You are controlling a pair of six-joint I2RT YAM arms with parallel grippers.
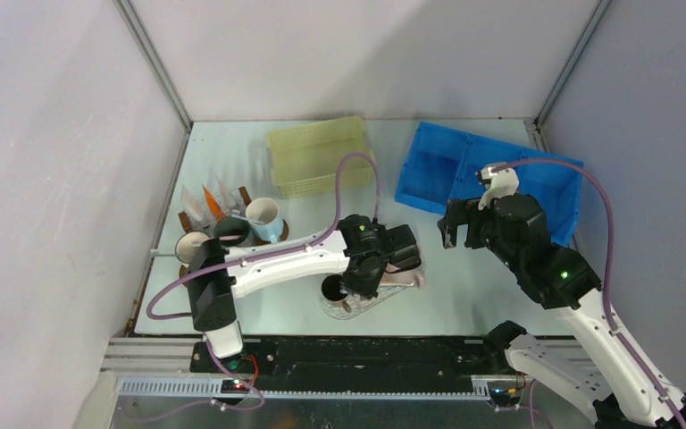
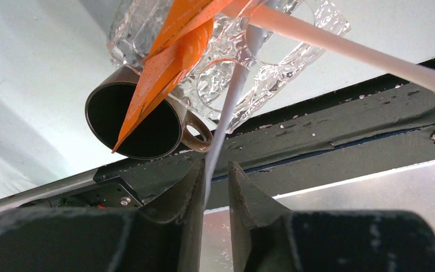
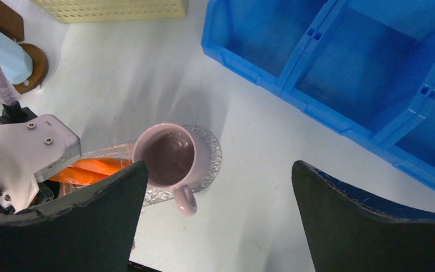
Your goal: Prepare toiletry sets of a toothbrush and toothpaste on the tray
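Above the clear tray (image 2: 272, 85), my left gripper stands part open. A pale grey-lilac toothbrush handle (image 2: 226, 102) runs down between its fingers, close to the left one, with a gap on the other side. Over the tray and the brown mug's mouth lies an orange toothpaste tube (image 2: 167, 76), possibly more than one. A second, pinkish stick (image 2: 340, 45), apparently a toothbrush, crosses the tray toward the right. My right gripper (image 1: 461, 234) hangs open and empty in front of the blue bin. The brush heads are hidden.
The brown mug (image 1: 333, 288) and pink mug (image 3: 167, 156) stand at the tray's two ends. More mugs, including a light blue one (image 1: 265, 219), and upright tubes (image 1: 213, 204) crowd the left. Behind are a yellow basket (image 1: 322, 188) and blue bin (image 1: 429, 201).
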